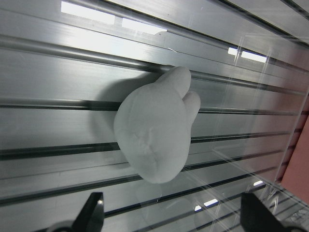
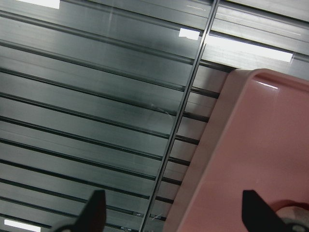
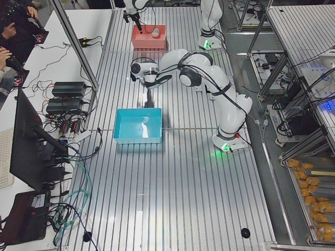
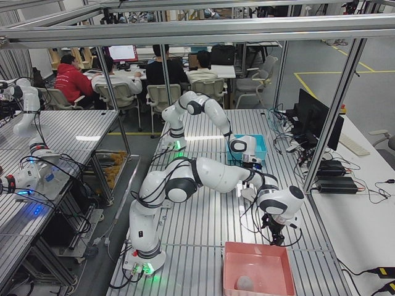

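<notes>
A white plush toy lies on the slatted metal table below my left gripper, which is open with its fingers wide apart. My right gripper is open above the left wall of a pink bin. A pale object lies inside that bin at the lower right of the right wrist view; in the camera right view it is a small rounded shape. A teal bin stands on the table in the camera left view.
A monitor, power boxes and cables line the side bench. A metal upright stands beside the table. The table's near part in the camera left view is clear.
</notes>
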